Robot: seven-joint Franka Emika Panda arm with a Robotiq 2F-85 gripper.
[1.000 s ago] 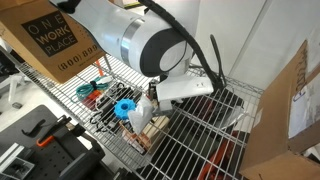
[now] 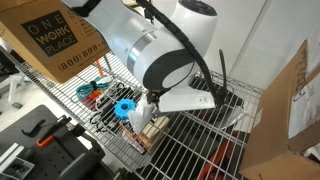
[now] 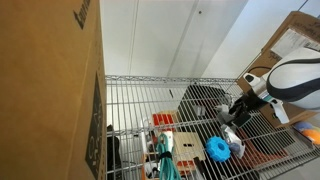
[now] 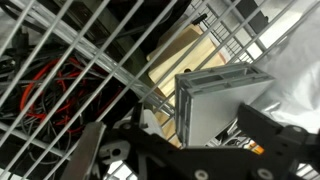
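Observation:
My gripper is open, its dark fingers spread at the lower edge of the wrist view. A pale grey, box-shaped object (image 4: 213, 112) with a ribbed rim lies beyond the gap between them. I cannot tell whether either finger touches it. In exterior view 1 a whitish piece (image 2: 140, 118) shows just below the gripper, which the arm partly hides. From exterior view 2 the gripper (image 3: 240, 112) hangs low over the wire rack, close to a pale object (image 3: 233, 139). A blue ring (image 2: 124, 108) lies beside these on the rack.
The wire rack (image 2: 185, 145) has open gaps, with red and black cables (image 4: 50, 95) beneath. Cardboard boxes stand at the left (image 2: 55, 40) and right (image 2: 285, 110). A teal cord bundle (image 3: 167, 158) lies on the rack.
The arm has come down slightly, and its white wrist housing sits a little lower over the rack. The blue ring and the whitish piece look unmoved.

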